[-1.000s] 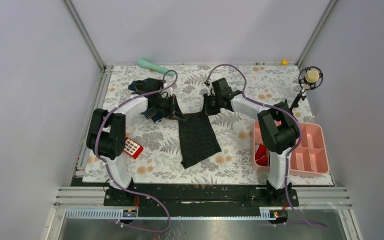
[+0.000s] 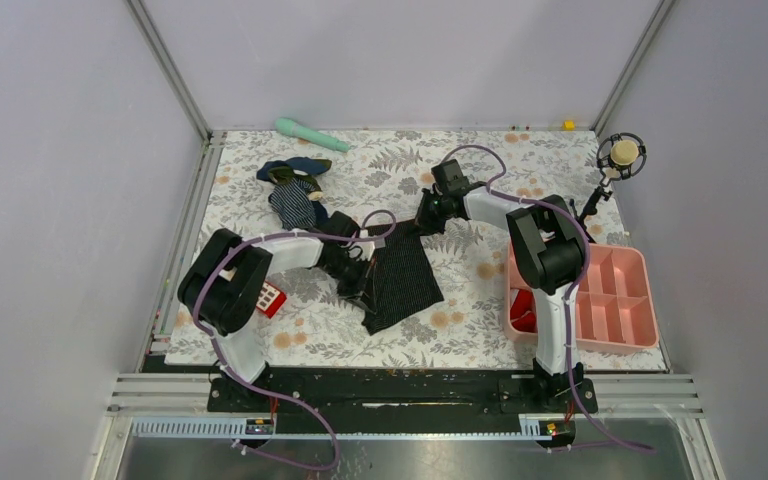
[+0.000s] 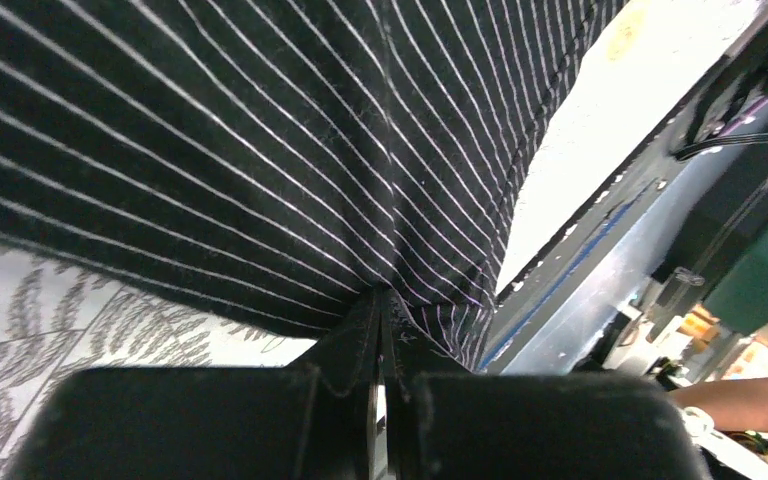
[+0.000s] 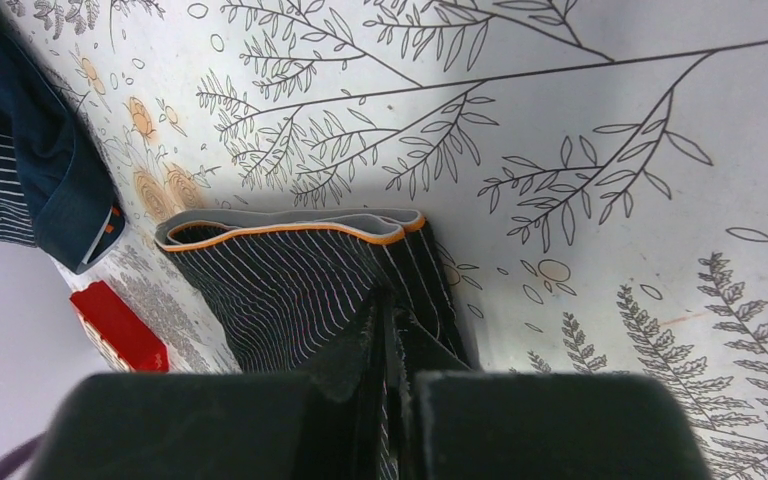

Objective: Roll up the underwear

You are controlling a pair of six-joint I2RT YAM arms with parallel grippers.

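The dark pinstriped underwear point(image 2: 406, 282) lies flat on the patterned mat. Its folded waistband edge with orange trim point(image 4: 290, 225) is at the top end, where my shut right gripper presses on the fabric near the band's right corner. My left gripper point(image 2: 368, 305) is down at the lower left part of the underwear. In the left wrist view the left gripper is shut, its tips on the striped cloth point(image 3: 260, 170) beside a small bunched crease; whether cloth is between the fingers is hidden.
A pile of other clothes point(image 2: 295, 190) lies at upper left, a green wand point(image 2: 310, 135) behind it. A red box point(image 2: 270, 300) sits left, a pink compartment tray point(image 2: 615, 330) and a stand with round top point(image 2: 622, 153) at right. Free mat surrounds the underwear's right side.
My left gripper has moved from the top-left of the underwear down toward its lower end. My right gripper has lowered slightly onto the top right corner.
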